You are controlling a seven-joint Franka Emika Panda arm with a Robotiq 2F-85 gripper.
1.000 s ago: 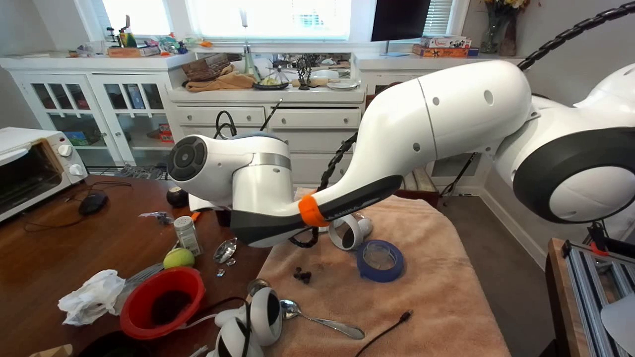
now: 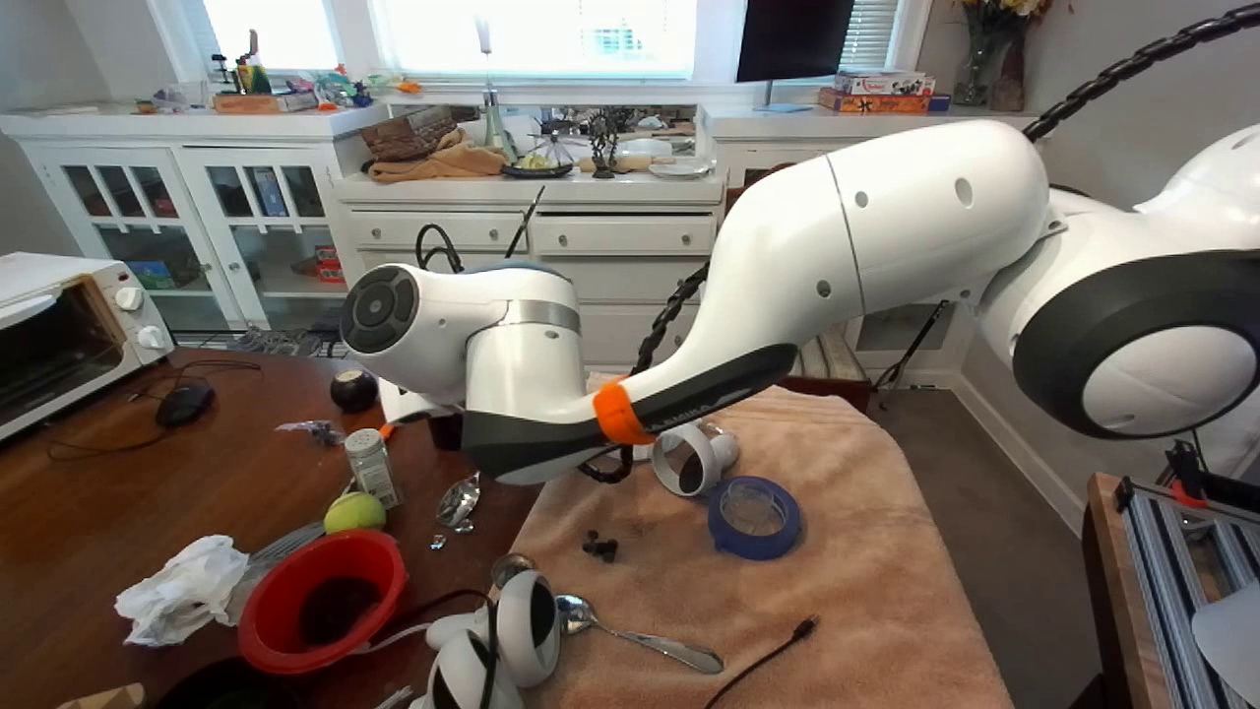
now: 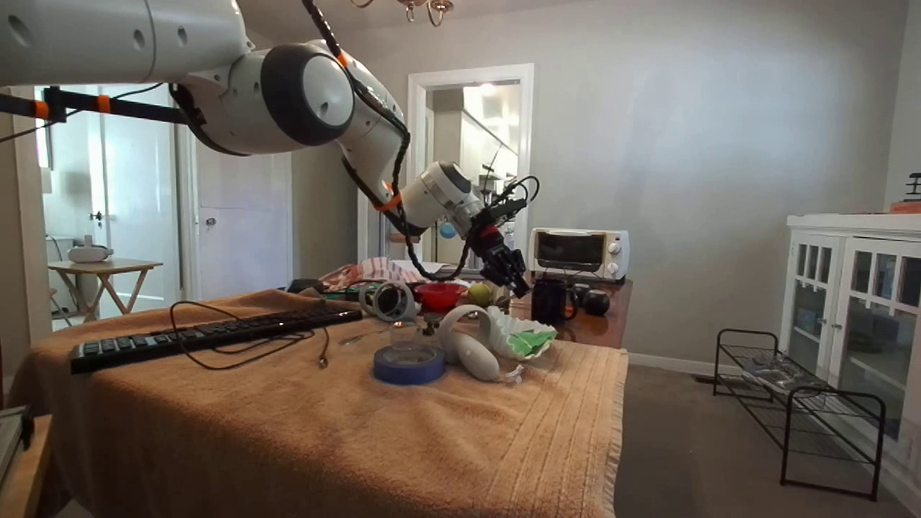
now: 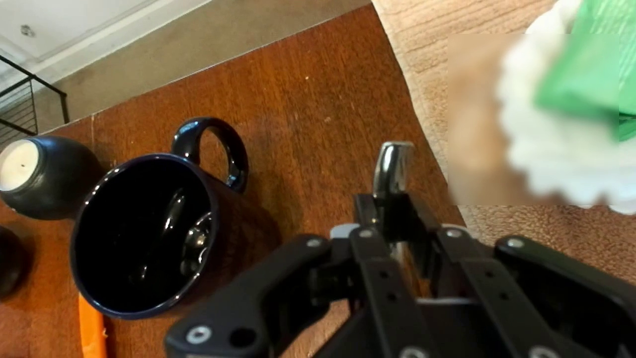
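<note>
My gripper is shut on a shiny metal spoon (image 4: pixel 392 167), whose handle end sticks up past the fingertips in the wrist view. Below the arm in exterior view 1, the spoon's bowl (image 2: pixel 458 502) shows over the dark wood; the gripper itself is hidden there. A dark blue-black mug (image 4: pixel 238 232) stands to the left of the fingers in the wrist view, with something shiny inside it. Exterior view 2 has the gripper (image 3: pixel 516 280) tilted downward, close to the mug (image 3: pixel 549 301) and apart from it.
A black candle holder (image 4: pixel 53 179) sits beyond the mug. On the towel (image 3: pixel 345 414) are a white fluted dish with a green packet (image 3: pixel 527 344), a roll of blue tape (image 3: pixel 409 370) and a white controller (image 3: pixel 475 355). The wood around the mug's handle is bare.
The arm's wrist and the spoon bowl have shifted slightly right in exterior view 1. Other objects on the table stay where they were.
</note>
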